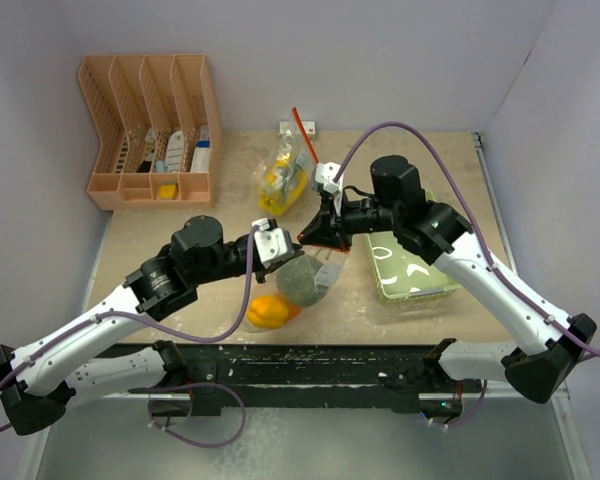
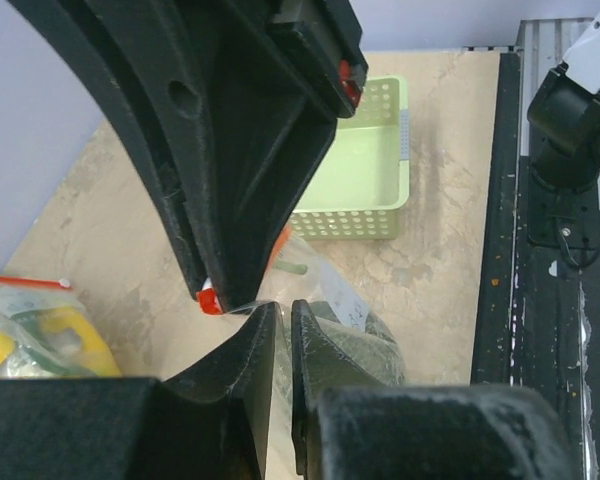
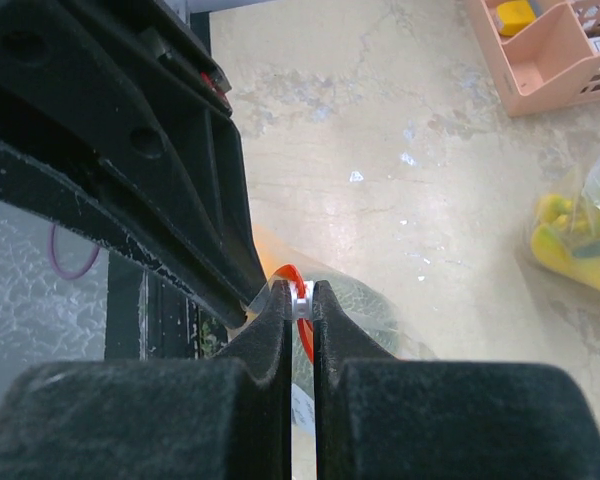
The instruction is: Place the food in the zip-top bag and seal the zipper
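A clear zip bag point(image 1: 310, 280) with greens and a label hangs between my grippers, a yellow pepper point(image 1: 268, 311) at its lower left. My right gripper is shut on the bag's zipper strip with its red-orange edge and white slider. My left gripper is close beside it at the bag's top; clear plastic lies at its fingertips, and whether they grip it is unclear. A second bag point(image 1: 280, 185) with yellow food lies behind.
A pink divided organizer point(image 1: 100, 180) stands at the back left, a green basket point(image 1: 410, 285) at the right under the right arm. The table point(image 1: 150, 250) is bare at left.
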